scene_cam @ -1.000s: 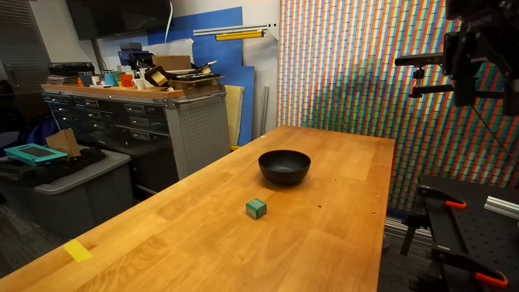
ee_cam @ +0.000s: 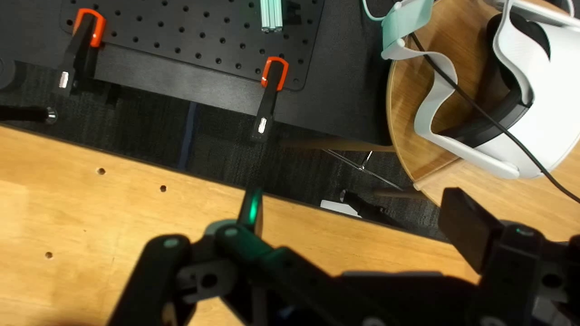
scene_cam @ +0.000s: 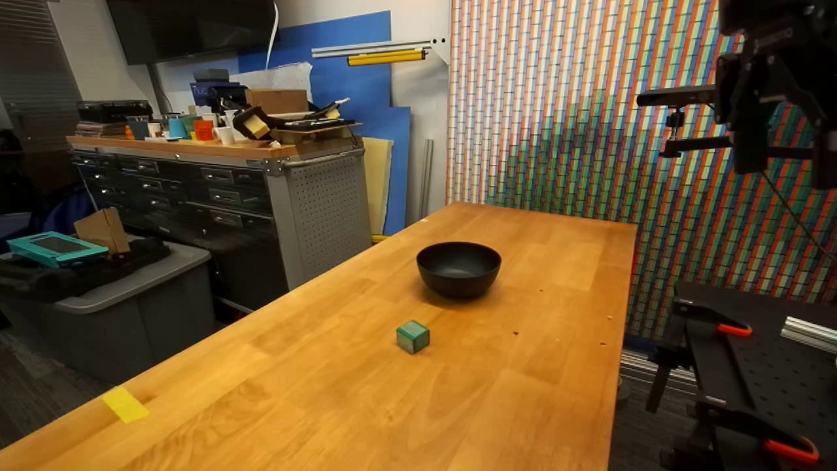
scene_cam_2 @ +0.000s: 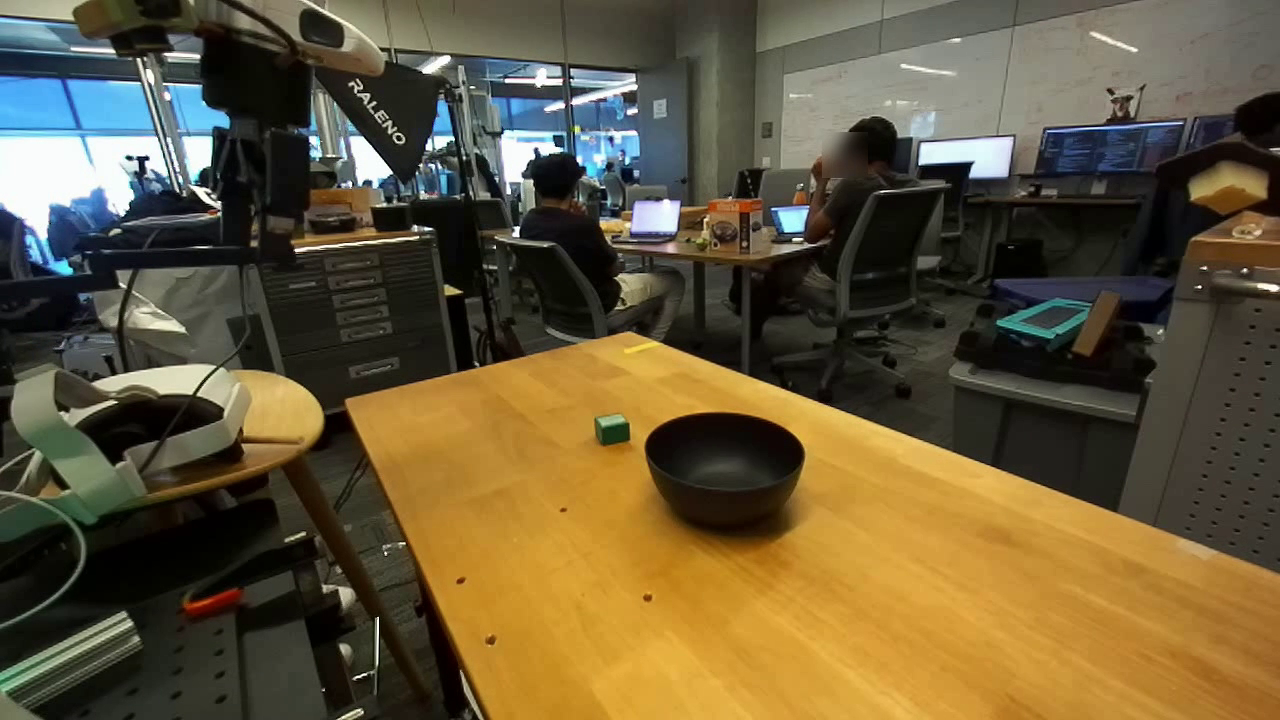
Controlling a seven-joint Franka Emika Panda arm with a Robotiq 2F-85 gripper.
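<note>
A small green cube (scene_cam: 412, 337) lies on the wooden table (scene_cam: 502, 400), close to a black bowl (scene_cam: 459, 271) but apart from it. The same cube (scene_cam_2: 612, 428) and bowl (scene_cam_2: 725, 470) show in exterior view 2, where the bowl's visible inside looks empty. High above the table's side, away from both, hangs my gripper (scene_cam: 785, 169), partly cut off by the frame. In the wrist view my gripper is open, its two fingers wide apart with nothing between them. Neither cube nor bowl can be made out there.
Beside the table stands a black perforated bench (ee_cam: 179, 32) with orange-tipped clamps (ee_cam: 274, 73). A round stool (scene_cam_2: 282, 414) carries a white headset (scene_cam_2: 180, 414). Yellow tape (scene_cam: 125, 404) is stuck near the table's edge. Most of the tabletop is clear.
The gripper is still at the upper right. Cube and bowl are where they were.
</note>
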